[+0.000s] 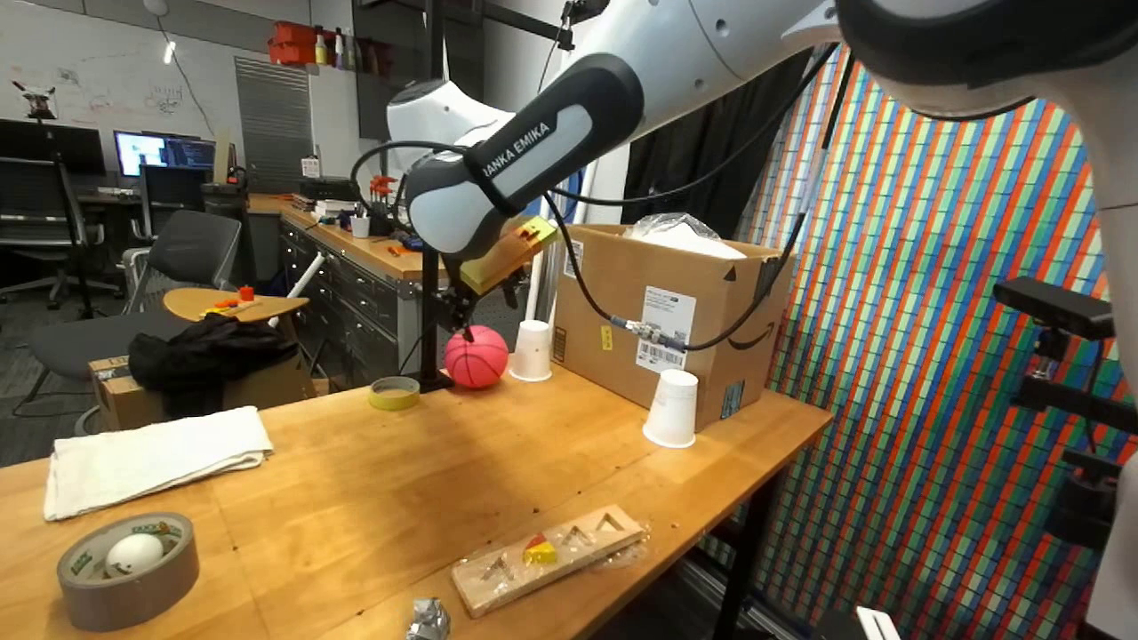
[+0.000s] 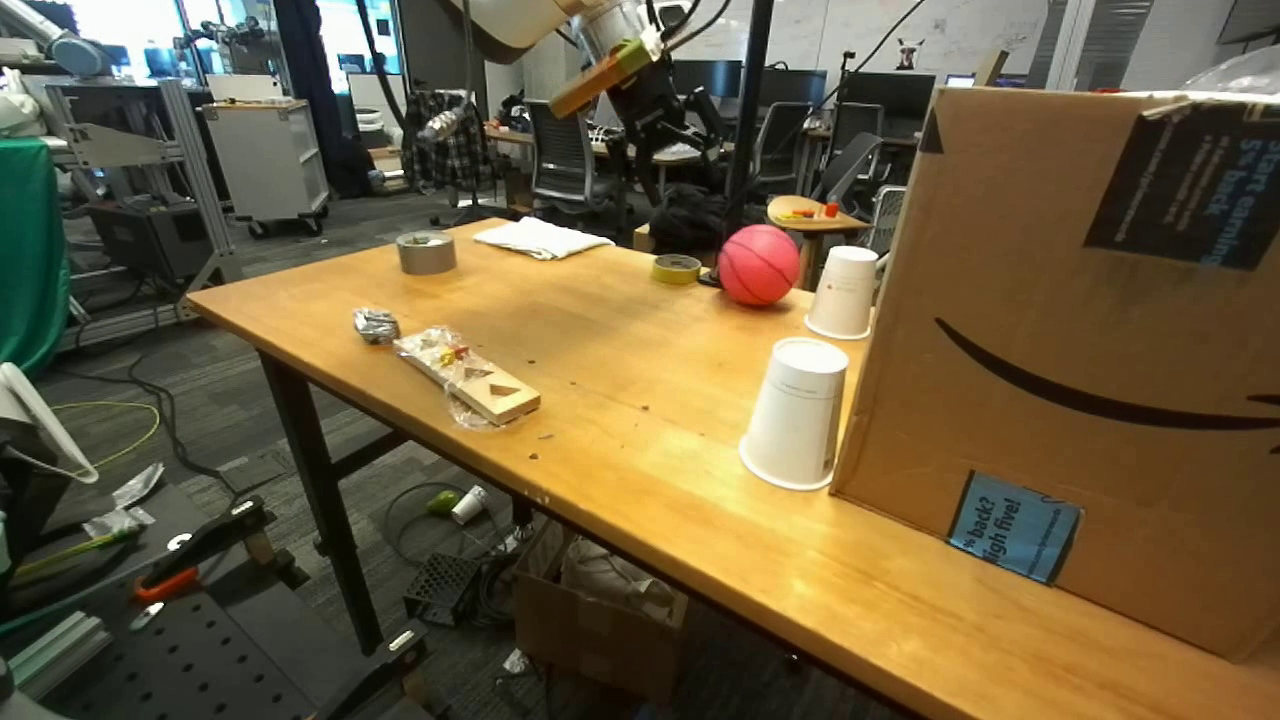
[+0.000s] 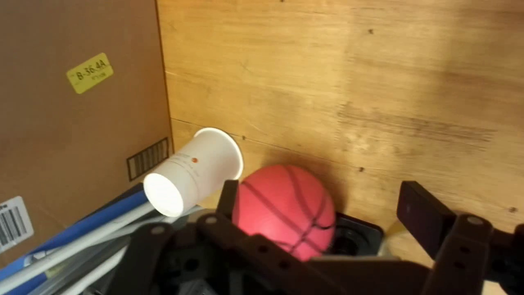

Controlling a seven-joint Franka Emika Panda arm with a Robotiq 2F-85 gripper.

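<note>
A pink-red ball [image 1: 476, 357] with dark seams is moving over the wooden table [image 1: 352, 469], near its far edge. Close beside it stands an upside-down white paper cup [image 1: 531, 351]. My gripper is open, its two fingers wide apart. In the wrist view the ball [image 3: 287, 209] shows beyond the fingers, nearer the left finger [image 3: 228, 196], which overlaps its edge. From the second exterior view, the gripper [image 2: 690, 162] hangs higher than the ball [image 2: 759, 264], clear of it.
A large cardboard box [image 1: 651, 309] borders the right side, with another white cup [image 1: 672, 409] before it. A black post stands by the ball, near yellow tape [image 1: 395, 393]. Grey tape [image 1: 128, 571], a white cloth [image 1: 158, 459] and a wooden puzzle [image 1: 549, 560] surround the clear table middle.
</note>
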